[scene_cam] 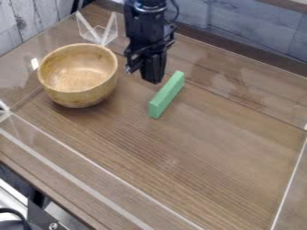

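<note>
My gripper [149, 70] hangs from the black arm at the top centre, just left of and above a flat green bar [167, 94], apart from it in the picture; it looks shut, with nothing visible between its fingers. The green bar lies diagonally on the wooden tabletop [180, 171]. A round yellow wooden bowl [77, 94] sits to the left of the gripper.
A clear plastic V-shaped holder is at the back left behind the bowl, and another clear piece lies at the left edge. Pale panels border the table. The right and front of the tabletop are clear.
</note>
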